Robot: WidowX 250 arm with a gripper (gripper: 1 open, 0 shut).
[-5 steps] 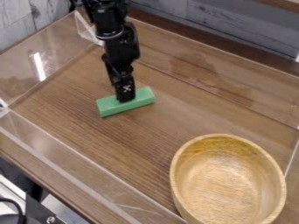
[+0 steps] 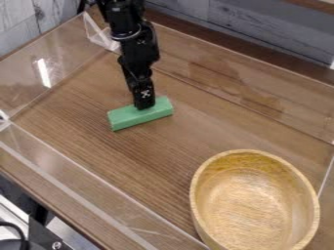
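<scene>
A black robot arm reaches down from the top centre, its gripper (image 2: 141,96) hanging just over a green rectangular block (image 2: 139,116) that lies flat on the wooden table (image 2: 117,181). The gripper stands open above the back part of the block; whether its fingertips touch it cannot be told.
A large pale yellow oval bowl (image 2: 255,205) sits at the bottom right. The middle and right of the table are otherwise clear. The table's edge runs along the lower left, with dark cables beyond it, and some clear plastic is at the left.
The gripper has shifted slightly up or back, uncovering a little more of the green block. The block and bowl appear unmoved.
</scene>
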